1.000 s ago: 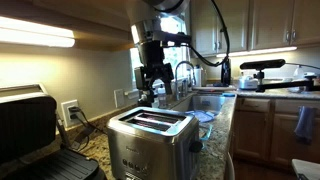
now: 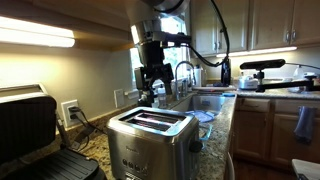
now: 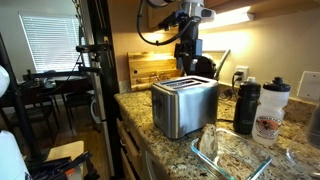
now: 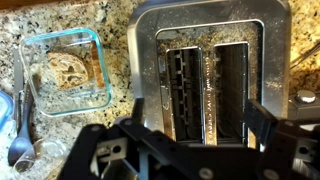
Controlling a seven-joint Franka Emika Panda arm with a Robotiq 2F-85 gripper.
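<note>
A silver two-slot toaster (image 2: 158, 145) stands on the granite counter. In the wrist view its two long slots (image 4: 185, 95) look empty, and its top lies directly below me. My gripper is open above it, fingers spread to either side of the slots, with nothing between them. Exterior view 2 shows a clear gap between the toaster (image 3: 185, 108) and the gripper (image 3: 186, 68). A slice of bread (image 4: 68, 70) lies in a clear glass dish (image 4: 98, 72) beside the toaster.
A spoon (image 4: 22, 140) and a knife lie near the dish. Behind the toaster are a dark bottle (image 3: 246, 108) and a clear bottle with a black lid (image 3: 270, 112). A black open-lidded grill (image 2: 28, 125) stands beside it, below a wall outlet.
</note>
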